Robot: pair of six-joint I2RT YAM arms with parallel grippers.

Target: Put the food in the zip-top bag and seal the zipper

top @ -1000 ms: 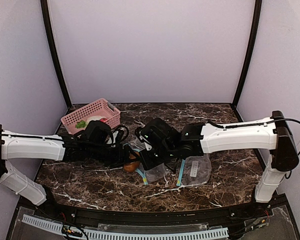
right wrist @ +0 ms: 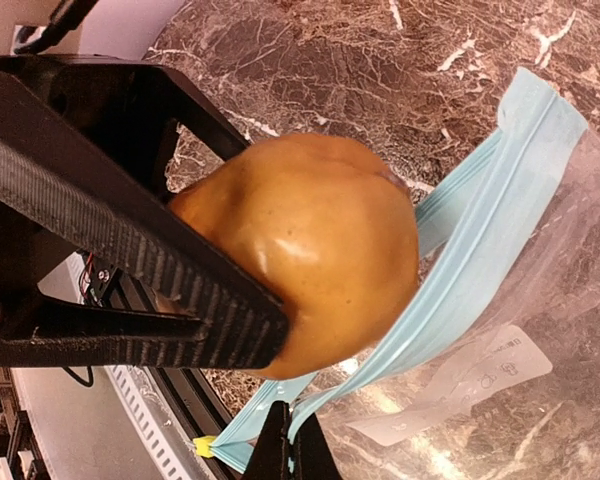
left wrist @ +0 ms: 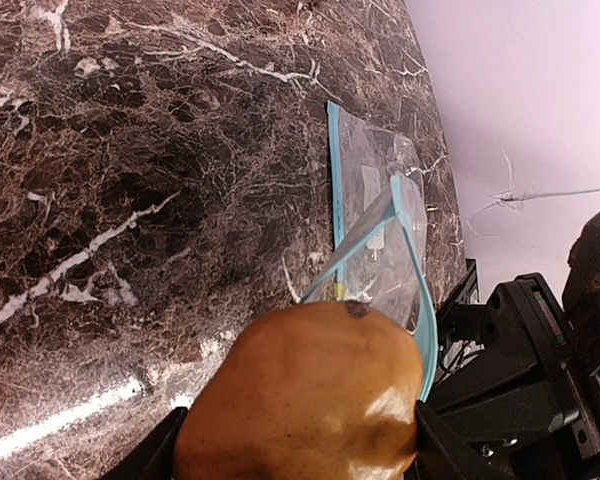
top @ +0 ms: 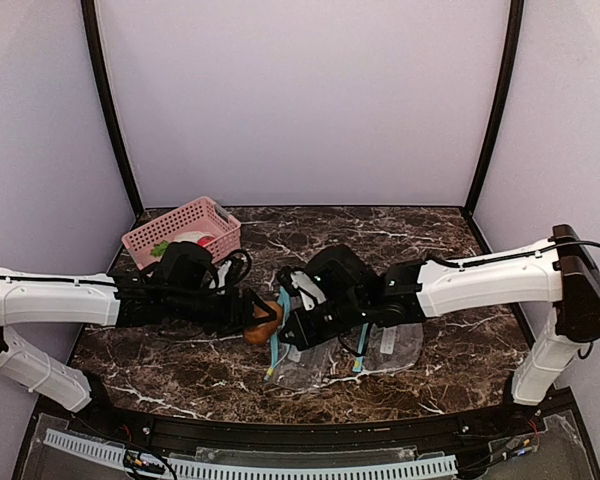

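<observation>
My left gripper (top: 255, 315) is shut on a brown, glossy round food item (left wrist: 300, 390), held at the mouth of a clear zip top bag with a light blue zipper (right wrist: 460, 250). In the right wrist view the food (right wrist: 300, 240) sits against the zipper band. My right gripper is shut on the thin zipper edge of that bag, at its lower part; the band runs up from its fingertips. A second bag (left wrist: 365, 150) lies flat on the marble table to the right.
A pink basket (top: 145, 245) with other food stands at the back left. The table (top: 180, 390) is otherwise bare at the front left and at the back. Walls surround the back and sides.
My right gripper and arm have moved slightly toward the front and right, the bag's zipper edge shifting with them. The left gripper with the food has moved slightly lower in the top view.
</observation>
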